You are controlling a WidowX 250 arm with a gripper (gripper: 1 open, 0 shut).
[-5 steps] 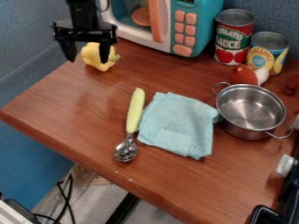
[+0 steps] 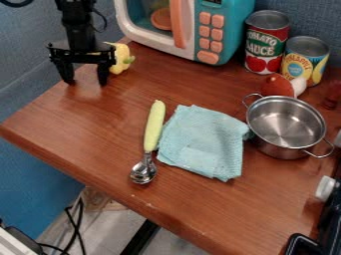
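Observation:
My black gripper [image 2: 83,72] is at the back left of the wooden table, its fingers pointing down just left of a yellow object [image 2: 120,58], which looks like a toy pepper and is partly hidden behind it. The fingers appear apart; whether anything is between them is unclear.
A toy microwave [image 2: 190,22], tomato can [image 2: 265,45], second can [image 2: 302,62], red tomato [image 2: 277,86], steel pot [image 2: 286,125], blue cloth [image 2: 202,141] and yellow-handled scoop [image 2: 152,136] occupy the back and right. The left front of the table [image 2: 74,125] is clear.
My gripper has moved lower over the last second, down beside the yellow object. The other things are unmoved.

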